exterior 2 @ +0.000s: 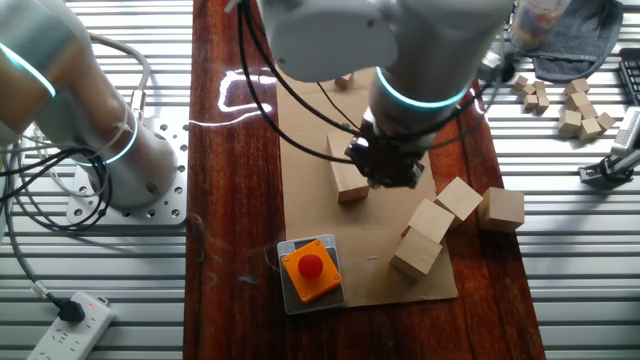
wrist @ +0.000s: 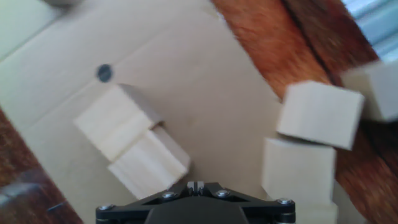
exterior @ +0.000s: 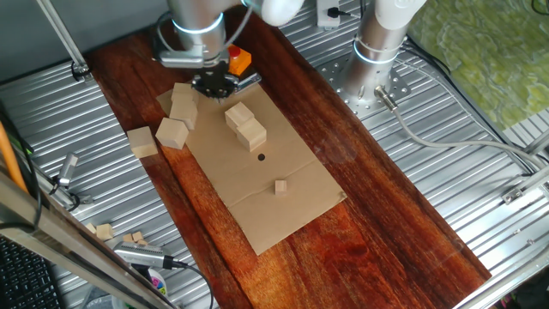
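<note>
My gripper (exterior: 220, 96) hangs over the far end of a cardboard sheet (exterior: 257, 215). In the wrist view the fingers meet at the tips, with nothing between them. Two larger wooden blocks lie against each other on the cardboard: a nearer block (wrist: 149, 165) just ahead of the fingertips and a farther block (wrist: 117, 121) beyond it. The gripper is clear of both. A small wooden cube (exterior: 280, 187) sits alone toward the sheet's front, past a dark round spot (exterior: 262, 157).
Several more blocks, among them an upright one (exterior: 184, 110) and an outer one (exterior: 142, 142), crowd the left edge. An orange box with a red button (exterior 2: 311, 268) stands by the sheet's far end. Bare wood table (exterior: 377, 206) lies right of the cardboard.
</note>
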